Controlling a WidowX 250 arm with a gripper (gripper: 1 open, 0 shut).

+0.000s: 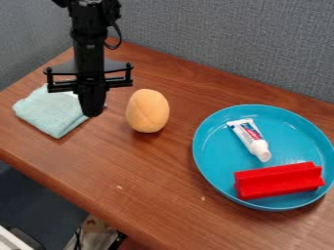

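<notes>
My black gripper (92, 105) hangs at the left over the near right part of a folded pale blue cloth (47, 113), its fingertips low and shut; whether they touch the cloth I cannot tell. To its right stands an orange egg-shaped object (147, 111). On the right, a blue plate (214, 160) holds a toothpaste tube (249, 137) and a red block-like object (278, 180).
The wooden table (156, 186) has bare room in its front middle and behind the plate. A grey partition (235, 49) runs along the back, and the table's near left edge drops to a dark floor.
</notes>
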